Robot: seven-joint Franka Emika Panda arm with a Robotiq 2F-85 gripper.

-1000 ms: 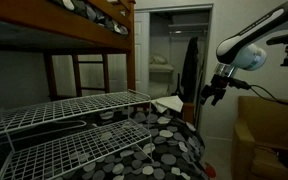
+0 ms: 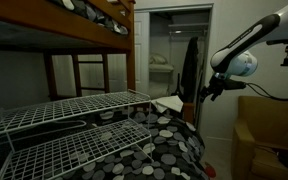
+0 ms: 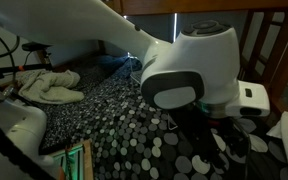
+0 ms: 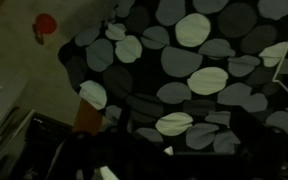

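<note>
My gripper [image 2: 211,97] hangs in the air at the right of exterior view 1, between the bed and the armchair. In the wrist view the dark fingers of the gripper stand apart at the lower edge, with nothing seen held between them. Below lies a dark bedspread [image 4: 189,60] with grey and pale round spots. Exterior view 2 has the white arm [image 3: 189,75] across its middle, hiding part of the bedspread [image 3: 104,115].
A white wire rack [image 2: 79,148] stands at the left under the wooden bunk [image 2: 59,38]. A white, flat-sided thing [image 2: 169,103] rests at the bed's far end. The yellow armchair [image 2: 259,140] is at the right. A small red object [image 4: 46,23] lies on the floor.
My arm has shifted slightly, with the hand tilting and the gripper moving a little to the left in exterior view 1. The bed, rack and armchair look unchanged.
</note>
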